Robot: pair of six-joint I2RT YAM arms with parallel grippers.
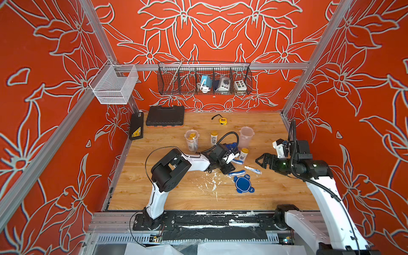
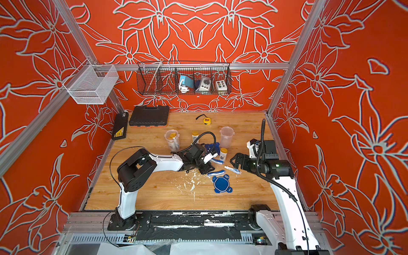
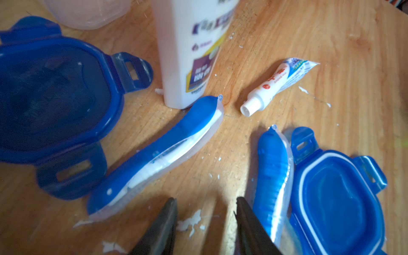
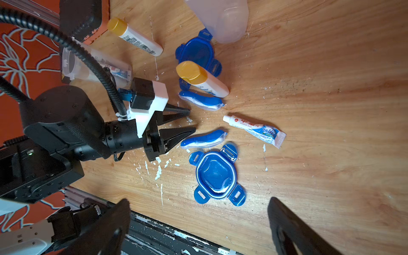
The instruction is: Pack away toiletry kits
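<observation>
My left gripper is low over the table, part open with nothing between its fingers, between two blue toothbrush cases [image 3: 155, 155] [image 3: 272, 178]. A toothpaste tube [image 4: 254, 129] lies to their right. One yellow-capped bottle [image 4: 203, 78] stands near a blue lid [image 4: 195, 53]; a second bottle [image 4: 134, 37] stands farther back. A nearer blue lid [image 4: 216, 174] lies toward the front. A clear cup [image 1: 192, 144] holds yellow-capped and other items; an empty pink-clear cup [image 1: 246, 136] is behind. My right gripper hangs open at the right, above the table.
A black case [image 1: 165, 115], a long black box [image 1: 136, 127] and a tape measure [image 1: 223, 121] lie at the back. A wire basket [image 1: 178, 82] and white basket [image 1: 114, 93] hang above. The table's front left and far right are fairly clear.
</observation>
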